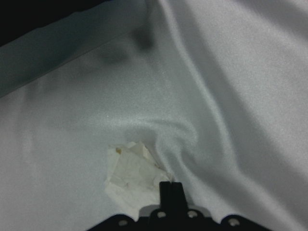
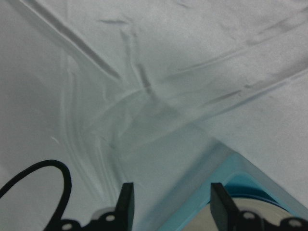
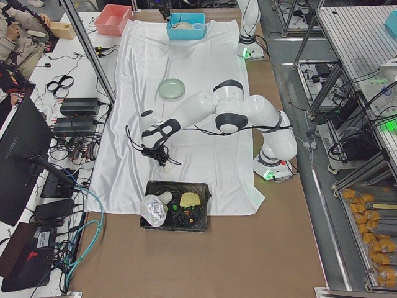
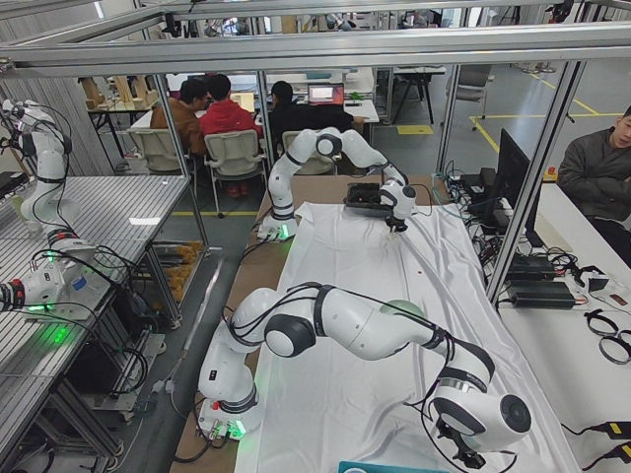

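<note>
A crumpled white paper [image 1: 132, 178] lies on the white cloth [image 3: 211, 161]. My left gripper is low over it, fingers shut at the paper's right corner, which seems pinched between or under them; in the camera left view the left gripper [image 3: 161, 158] is over the white cloth, just short of the black tray. My right gripper stands open over the cloth beside the corner of a blue bin [image 2: 202, 195], with nothing visible between its fingers.
The black tray [image 3: 205, 217] holds foil, a white item, a yellow piece and scraps. A green plate [image 3: 171, 88] sits mid-cloth. The blue bin [image 3: 173, 34] is at the far end. The monitor and cluttered side table lie along the left.
</note>
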